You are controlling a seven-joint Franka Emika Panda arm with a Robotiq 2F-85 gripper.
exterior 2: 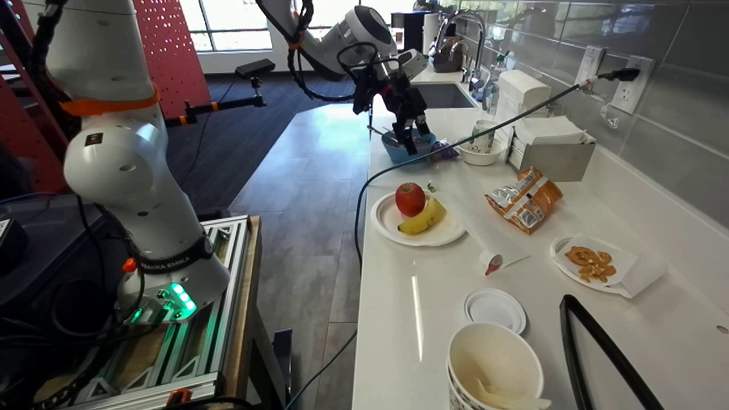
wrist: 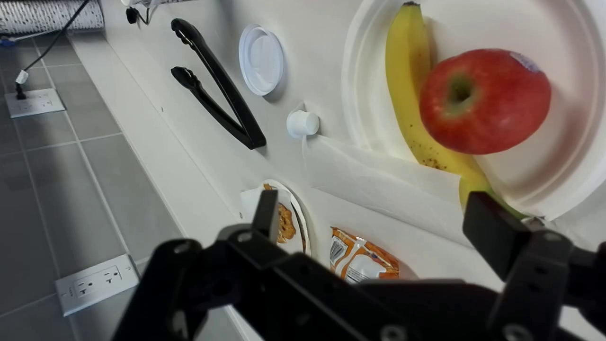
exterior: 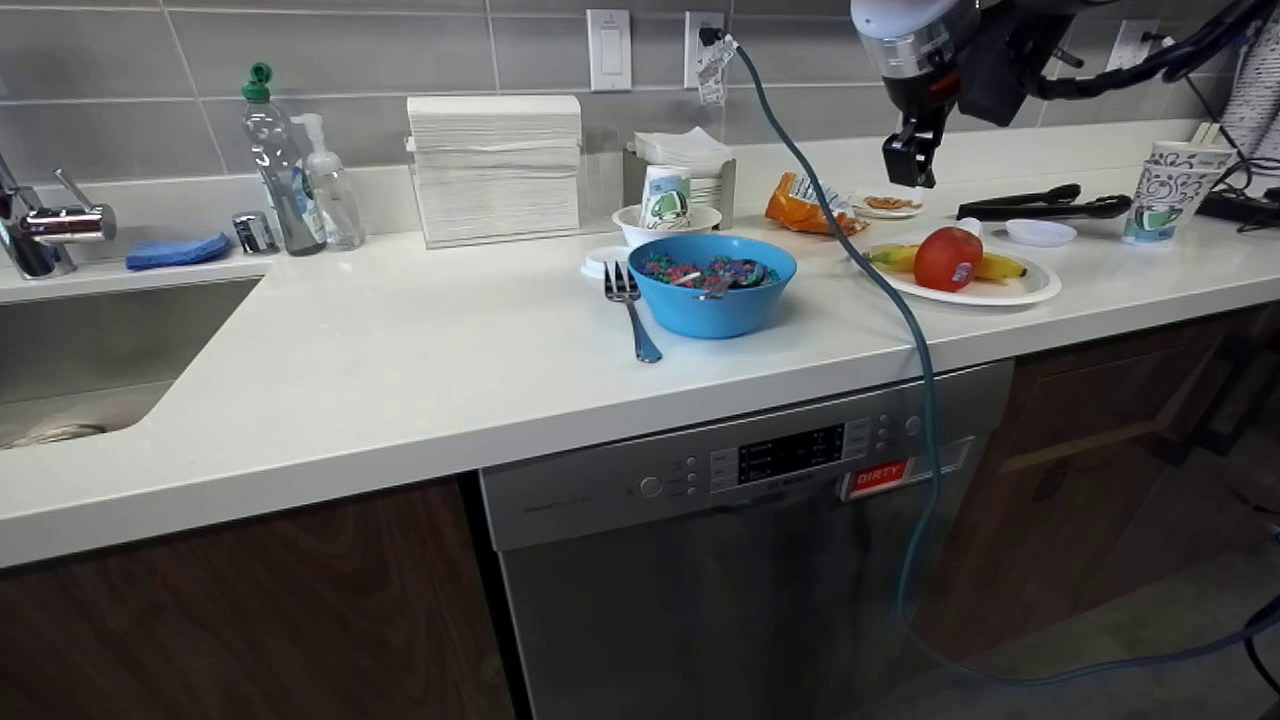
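My gripper hangs in the air above the counter, its two fingers wide apart with nothing between them. In the wrist view a red apple [wrist: 485, 102] leans on a yellow banana [wrist: 406, 85], both on a white plate [wrist: 363, 74] at the upper right. Below, between the fingers' line of sight, lie an orange snack bag [wrist: 363, 258] and a small plate of cookies [wrist: 288, 224], partly covered by the left finger. From the first exterior view, the gripper [exterior: 912, 162] is over the back of the counter, clear of the plate.
Black tongs [wrist: 227, 94] and a white lid [wrist: 261, 59] lie near the wall. A blue bowl [exterior: 708, 306] of wrapped candies has a fork [exterior: 636, 318] beside it. A cable [exterior: 894, 294] hangs across the counter's front. Bare counter stretches toward the sink [exterior: 96, 348].
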